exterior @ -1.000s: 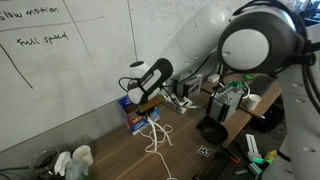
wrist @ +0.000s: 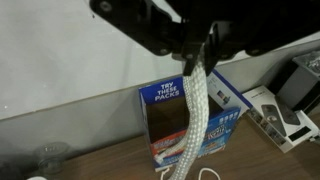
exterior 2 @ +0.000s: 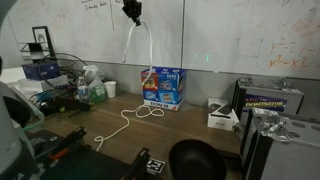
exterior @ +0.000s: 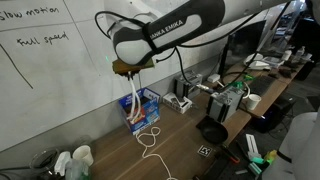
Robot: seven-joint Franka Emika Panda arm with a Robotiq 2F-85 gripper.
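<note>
High above the table, my gripper is shut on a white braided rope. From the fingers the rope hangs down, and in exterior view 2 the hanging rope forms a loop under the gripper. Its lower length trails across the wooden table. Beneath and behind stands an open-topped blue snack box, against the whiteboard wall. In the wrist view the box lies below the fingers, partly covered by the rope.
A black pan sits near the table front, beside silver cases. A small white box stands right of the snack box. White cups are at the left. Bare tabletop shows around the rope.
My gripper has risen well above the snack box and shifted slightly left, lifting the rope with it. More of the rope now hangs in the air.
</note>
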